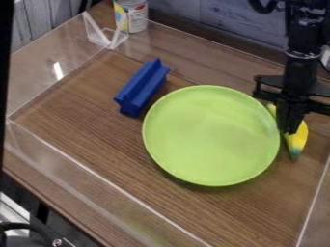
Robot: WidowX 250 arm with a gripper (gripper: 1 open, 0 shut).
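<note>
My black gripper [287, 118] is low at the right, over a yellow banana-like object [295, 143] beside the right rim of the green plate. Its fingertips are close to or on that object; whether anything sits between them is hard to tell. The green plate [206, 135] lies empty in the middle of the wooden table.
A blue block [142, 88] lies left of the plate. A can [130, 15] and a clear plastic piece [103, 33] stand at the back left. The table's left [58, 130] is otherwise clear.
</note>
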